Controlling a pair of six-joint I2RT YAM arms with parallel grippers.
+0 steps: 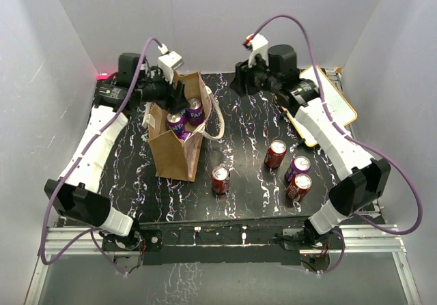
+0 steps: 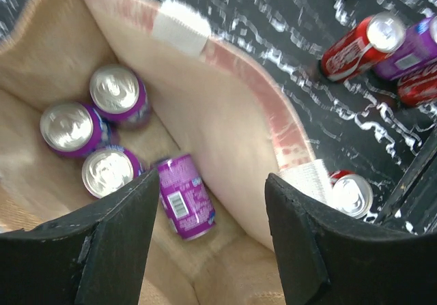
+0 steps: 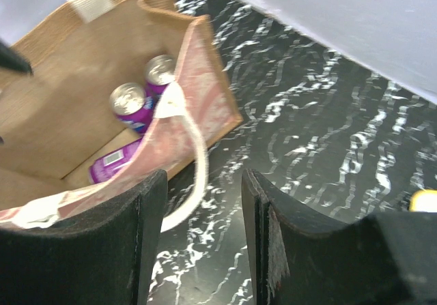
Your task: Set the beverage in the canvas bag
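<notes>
A brown canvas bag [image 1: 172, 156] with white straps holds several purple cans [image 2: 113, 168], one lying on its side [image 2: 186, 197]. My left gripper [image 1: 175, 99] hangs over the bag, fingers parted with nothing between them. My right gripper [image 1: 240, 80] is above the table right of the bag, fingers apart and empty. On the right side of the table stand red cans [image 1: 275, 153] [image 1: 298, 188] and a purple can [image 1: 298, 168]; another red can [image 1: 220, 180] stands in front of the bag.
A small whiteboard [image 1: 328, 100] lies at the back right. The black marble table [image 1: 242, 182] is clear between bag and board. Pale walls surround it.
</notes>
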